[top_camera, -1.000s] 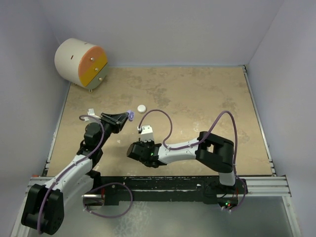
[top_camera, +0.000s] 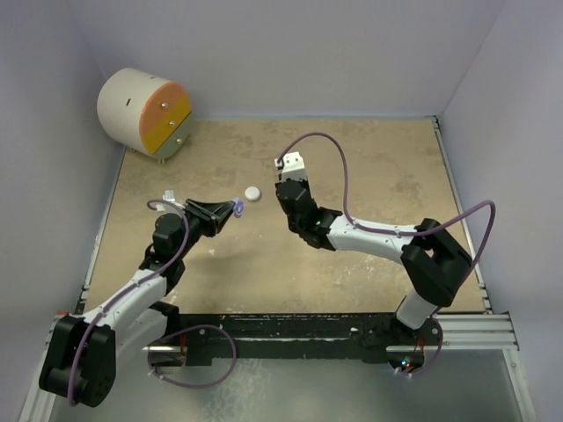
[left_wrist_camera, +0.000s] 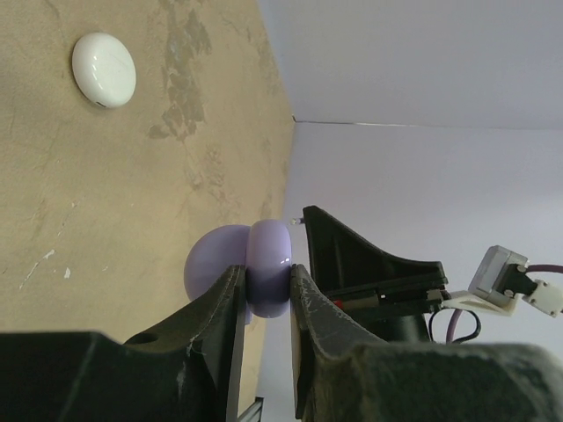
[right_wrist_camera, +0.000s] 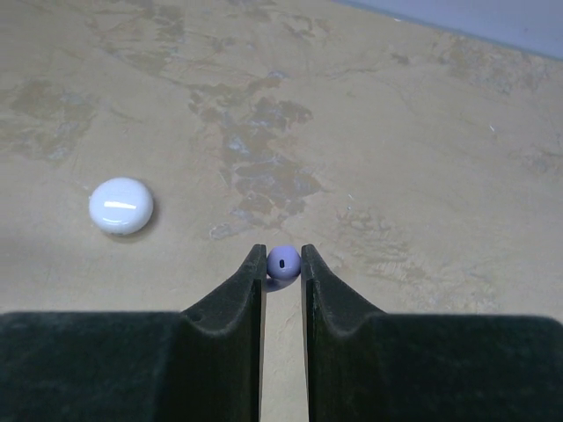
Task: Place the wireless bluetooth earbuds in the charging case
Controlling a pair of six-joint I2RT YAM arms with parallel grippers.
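My left gripper is shut on an open lilac earbud case (left_wrist_camera: 268, 264), with a second lilac rounded part (left_wrist_camera: 211, 259) behind it; in the top view this lilac object (top_camera: 237, 207) sits at the fingertips. My right gripper is shut on a small lilac earbud (right_wrist_camera: 283, 262). A white round case-like object (top_camera: 252, 193) lies on the table between the two arms; it also shows in the left wrist view (left_wrist_camera: 103, 70) and the right wrist view (right_wrist_camera: 120, 205).
A cream cylindrical cabinet (top_camera: 132, 110) with orange and yellow drawers stands at the back left. The back right of the table (top_camera: 387, 158) is clear. Purple cables run along both arms.
My right arm has moved toward the back and right, up beside the white round object. The left gripper with the lilac object has shifted slightly right and toward the front.
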